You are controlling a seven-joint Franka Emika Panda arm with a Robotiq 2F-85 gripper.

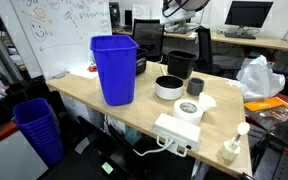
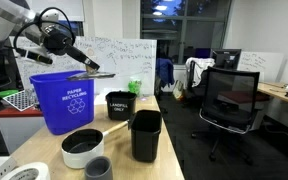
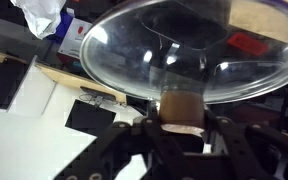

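A clear glass lid [image 3: 119, 45] with a brownish knob [image 3: 182, 105] fills much of the wrist view. My gripper is shut on that knob. From the second exterior view, the lid [image 2: 92, 74] hangs in the air above the table, level with the upper part of the blue bin. Below it stands the white pot [image 2: 82, 148] with a dark rim and a wooden-looking handle; its top is uncovered. In the first exterior view the pot [image 1: 169, 88] sits beside the blue bin, while the gripper is near the top edge and hard to make out.
The tall blue recycling bin [image 1: 114, 68] stands left of the pot. Close by are a black bin [image 2: 145, 135], a grey cup [image 2: 99, 168] and a white tape roll [image 1: 187, 110]. Nearer the front lie a white power box [image 1: 176, 132] and a pump bottle [image 1: 232, 148].
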